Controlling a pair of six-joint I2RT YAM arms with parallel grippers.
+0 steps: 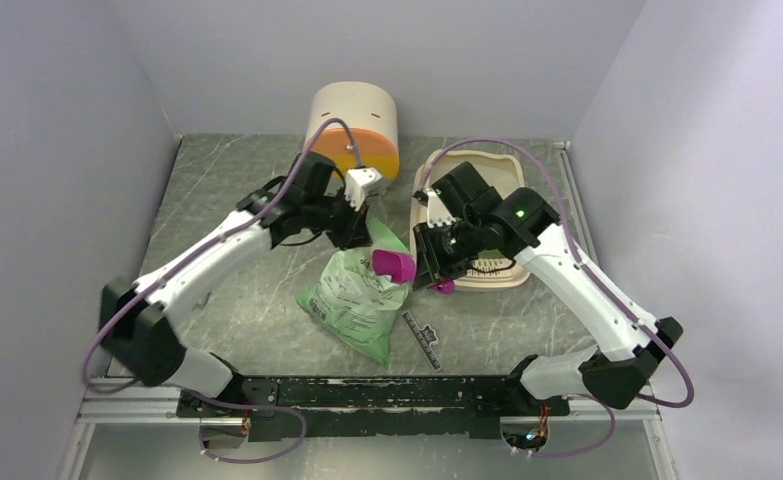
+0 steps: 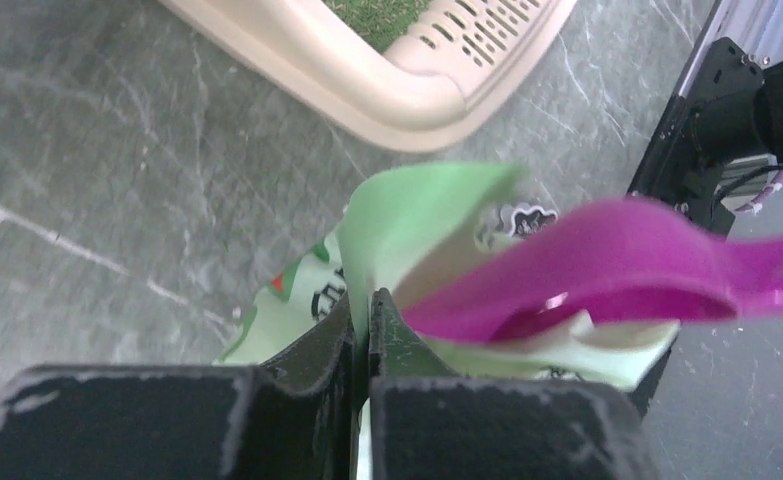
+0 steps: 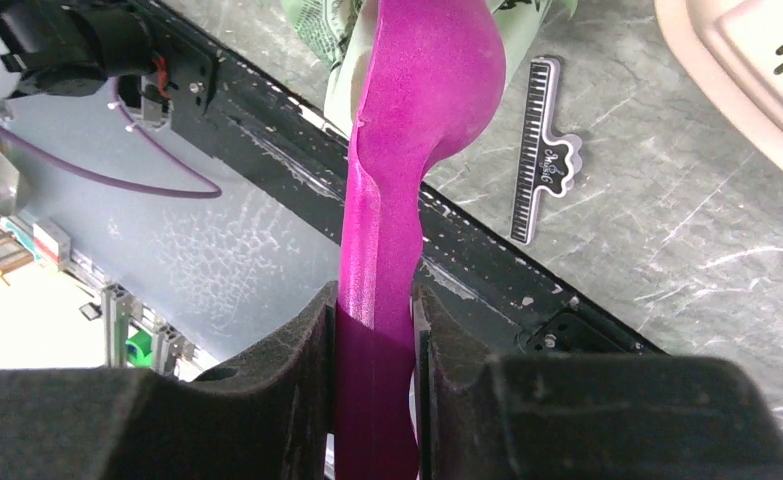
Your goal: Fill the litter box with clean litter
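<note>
The green litter bag stands open at the table's middle front. My left gripper is shut on the bag's upper edge. A magenta scoop rests in the bag mouth, its handle running between the fingers of my right gripper; whether these are closed tight on it is unclear. The beige litter box sits at the right behind the right arm, with some litter visible inside it in the left wrist view.
An orange-and-cream container stands at the back. A comb-like tool lies just to the right of the bag. The left part of the table is mostly clear.
</note>
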